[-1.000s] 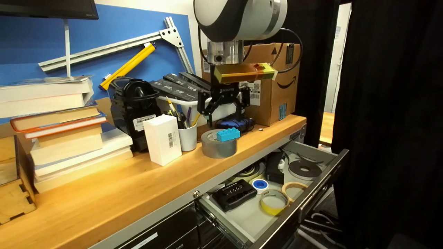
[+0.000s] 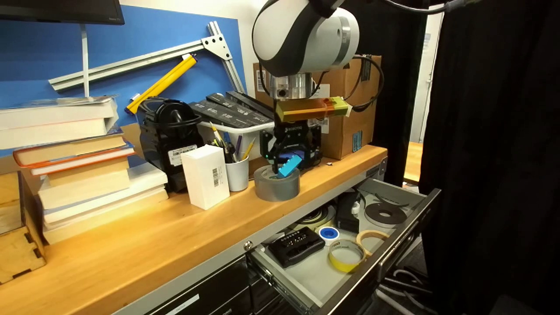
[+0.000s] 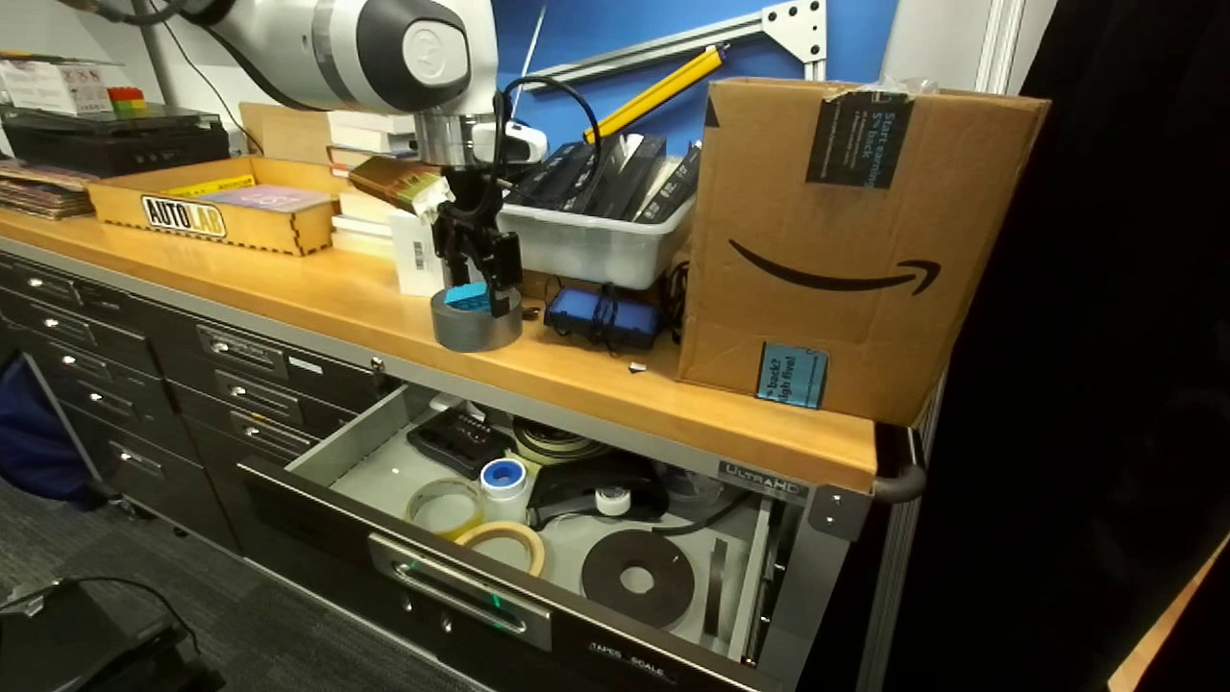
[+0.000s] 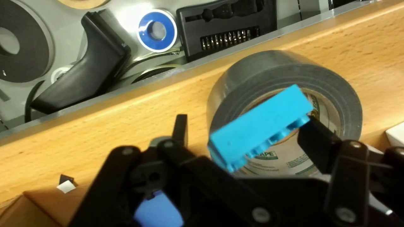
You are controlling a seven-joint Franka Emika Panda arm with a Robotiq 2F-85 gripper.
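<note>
A turquoise toy brick point(image 4: 261, 126) with studs rests tilted on a grey duct tape roll point(image 4: 227, 89), which lies flat near the bench's front edge. The brick also shows over the roll in both exterior views, slanting steeply in exterior view 1 point(image 2: 289, 166). My gripper is down around the brick, its fingers partly open. In the wrist view the right finger point(image 4: 317, 145) is against or very near the brick's studded side. Bare gap separates the left finger point(image 4: 181, 129) from the brick's other end.
Below the bench edge an open drawer point(image 3: 381, 473) holds tape rolls and a black case point(image 2: 295, 246). Close behind the roll are a pen cup point(image 2: 237, 174), a white box point(image 2: 205, 177) and a blue device point(image 3: 602, 316). A cardboard box point(image 3: 853, 254) stands nearby.
My gripper has come down from above the roll to the brick, and its fingers look narrower. The brick lay level on the rim before; now it is tipped up.
</note>
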